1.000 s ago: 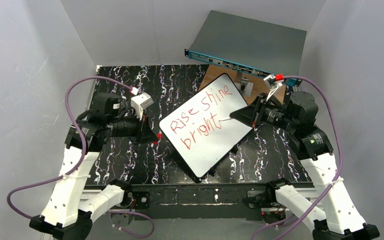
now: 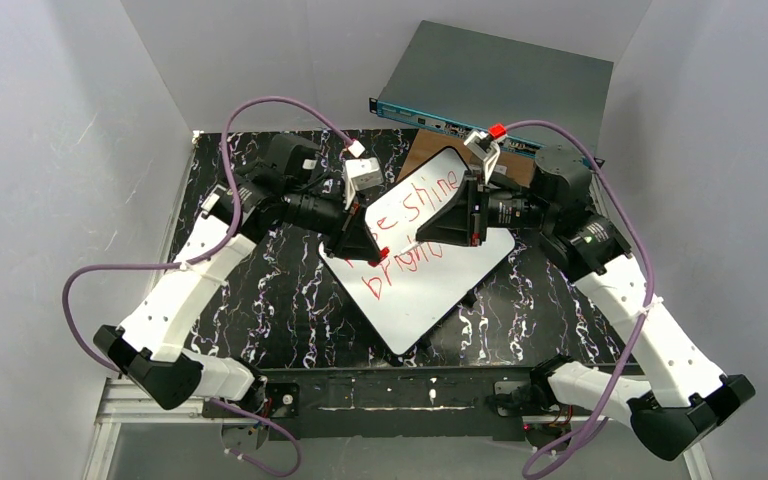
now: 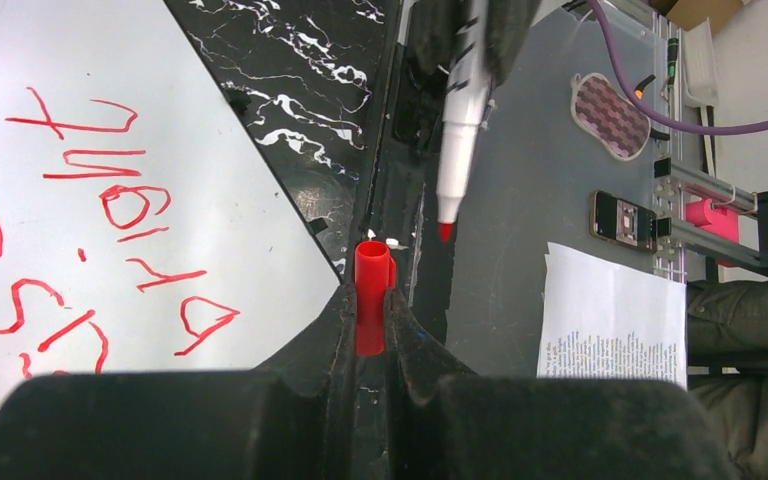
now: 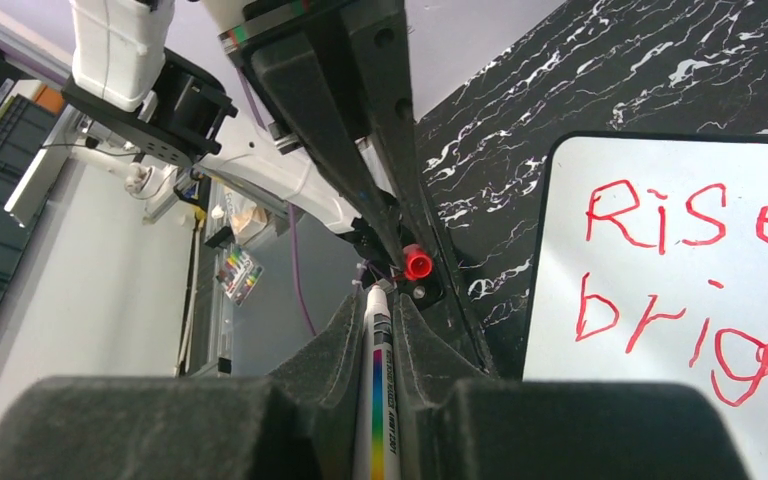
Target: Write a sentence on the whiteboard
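Red handwriting reading "Rise shine bright" covers the upper part of the whiteboard (image 2: 420, 300), partly hidden by both grippers in the top view. My left gripper (image 2: 378, 262) is shut on a red marker cap (image 3: 371, 300), its open end facing outward. Shut on the white marker (image 3: 463, 150) is my right gripper (image 2: 422, 240); the marker's bare red tip points toward the cap. In the left wrist view the tip appears above and right of the cap, apart from it. From the right wrist, the marker (image 4: 380, 400) lies just below the cap (image 4: 417, 262).
A grey rack unit (image 2: 500, 80) lies at the back, over a brown board (image 2: 430, 150). Black marbled table (image 2: 260, 320) is bare to the left and right of the whiteboard.
Both grippers have come toward each other above the whiteboard, the left moving right and slightly up in the top view, the right moving left. Cap and marker travelled with them. The writing looks unchanged.
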